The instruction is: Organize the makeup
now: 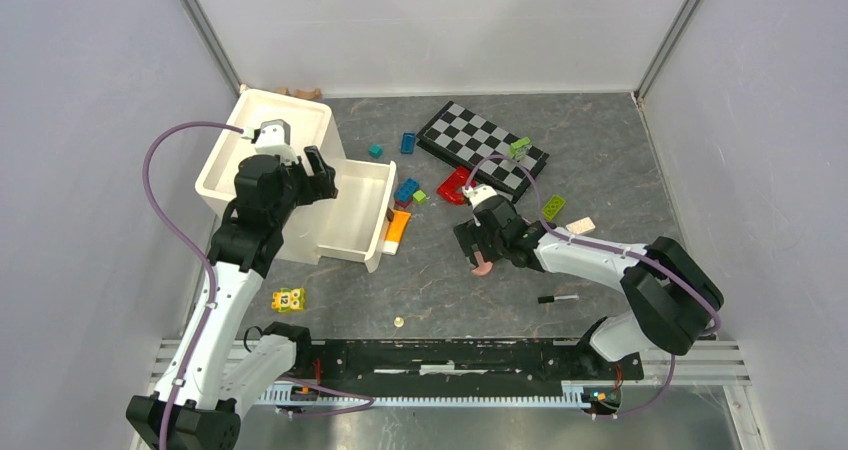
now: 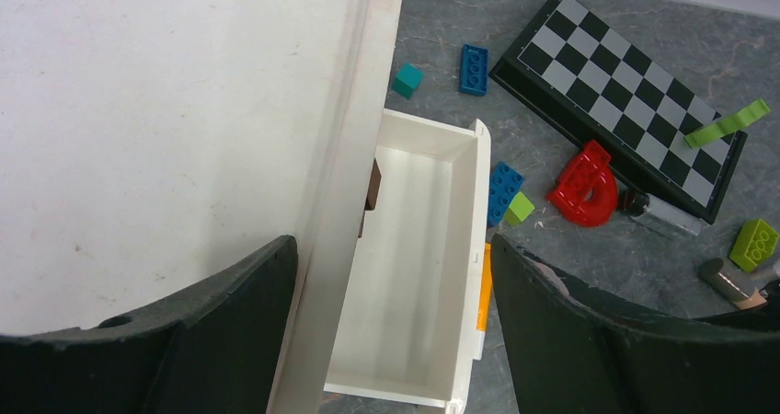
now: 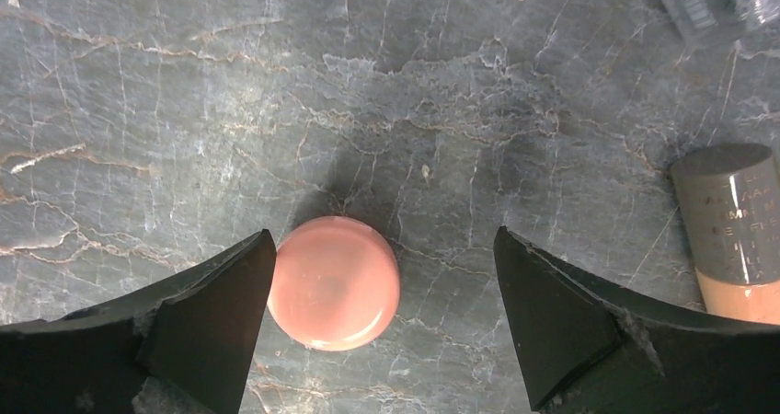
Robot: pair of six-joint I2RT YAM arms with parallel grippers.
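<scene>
A pink round item lies on the grey table, partly covered by my right gripper in the top view. In the right wrist view, the pink round item sits between the spread fingers, close to the left one. The right gripper is open and grips nothing. At the white box's upper right rim, my left gripper has its fingers apart, one on either side of the rim, holding nothing. An orange tube lies by the drawer front. A dark-capped bottle with a peach body is at the right wrist view's edge.
A checkered board carries a green piece. A red piece, blue brick and small cubes lie nearby. A black-and-white stick and yellow toy rest in front. The front middle is mostly clear.
</scene>
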